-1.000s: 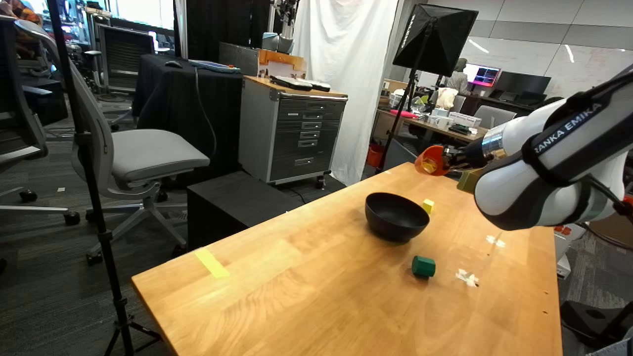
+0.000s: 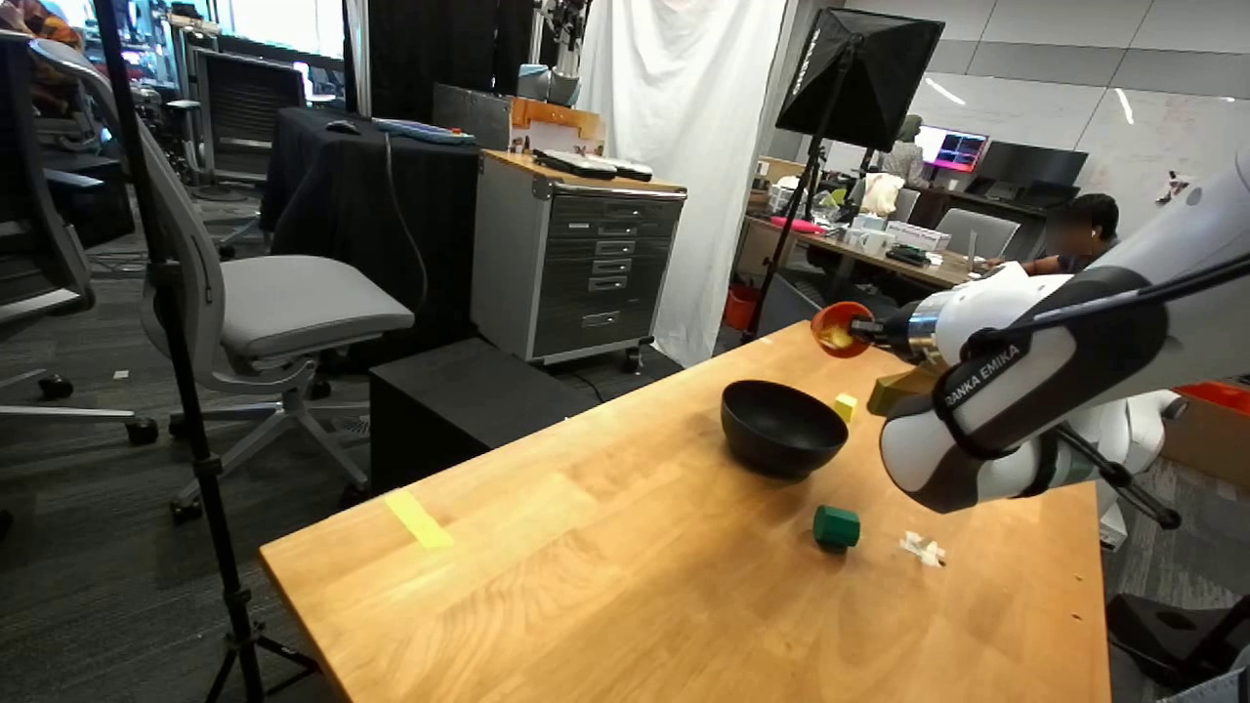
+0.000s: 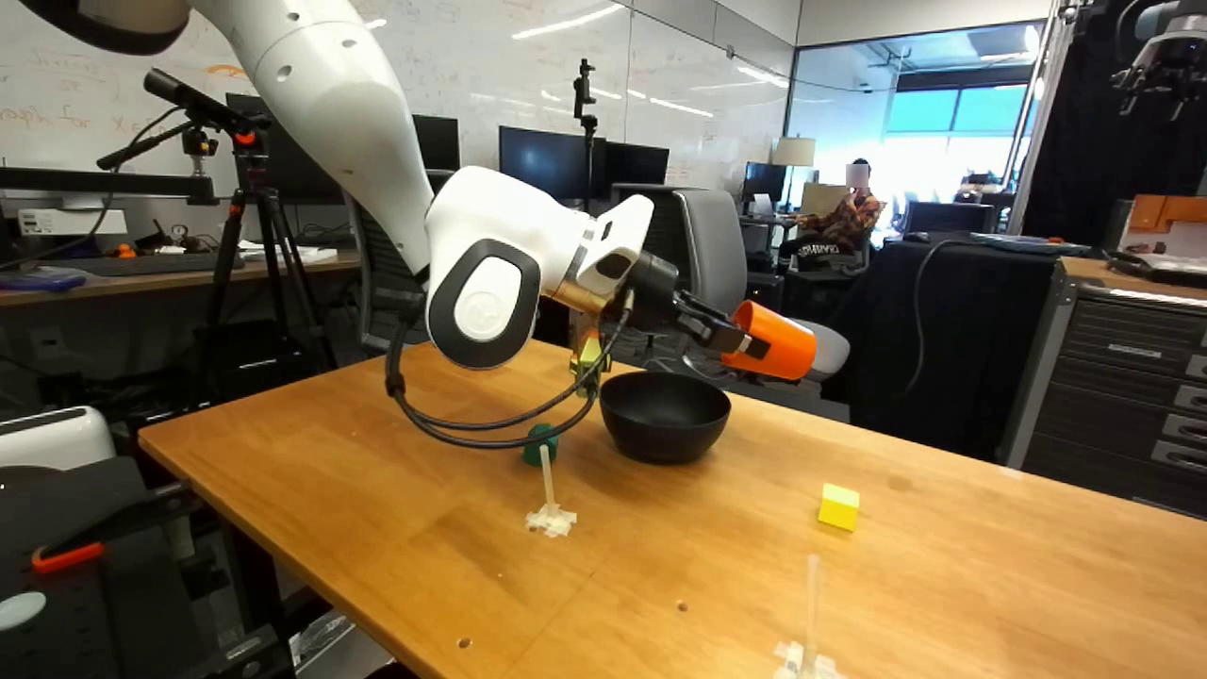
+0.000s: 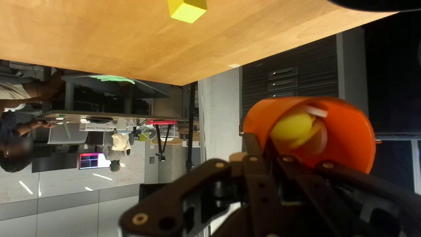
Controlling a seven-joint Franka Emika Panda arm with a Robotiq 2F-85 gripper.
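My gripper is shut on the rim of an orange cup (image 3: 777,343), which hangs tilted over on its side above the table. Inside the cup, in the wrist view, lie a yellow object (image 4: 294,126) and something pale, both blurred. Below the cup's height a black bowl (image 2: 782,429) stands upright on the table, apart from the cup. A yellow cube (image 3: 838,507) rests on the wood; in the wrist view a yellow cube (image 4: 187,9) shows at the top edge. The dark green block (image 2: 837,527) lies near the bowl.
The wooden table (image 2: 562,562) is broadly clear at its near left. White tape patches (image 2: 923,549) mark it, and from one a thin clear stick (image 3: 548,477) stands up. A cable (image 3: 498,436) loops from the arm near the green block.
The arm's forearm has swung lower and left. Bowl and blocks stay put.
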